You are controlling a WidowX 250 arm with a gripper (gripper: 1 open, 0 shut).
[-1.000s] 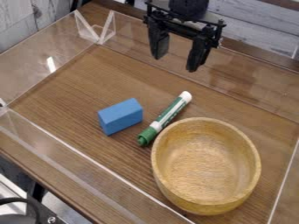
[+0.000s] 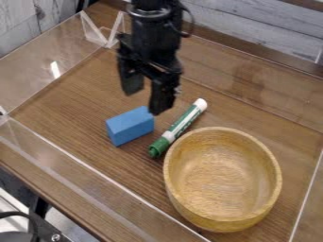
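Observation:
My gripper (image 2: pixel 145 90) hangs in the upper middle of the view, open, its two dark fingers spread apart above and behind a blue block (image 2: pixel 128 125). A green and white cylindrical stick (image 2: pixel 177 129) lies diagonally to the right of the block, apart from it. A tan oval bowl (image 2: pixel 222 214) fills the lower right. I cannot see anything between the fingers.
The wooden table (image 2: pixel 66 99) is largely clear at the left and upper right. A dark cable or object (image 2: pixel 19 227) shows at the lower left corner, and raised edges border the table.
My gripper has moved down the view and to the left, toward the blue block. The block, stick and bowl lie as before.

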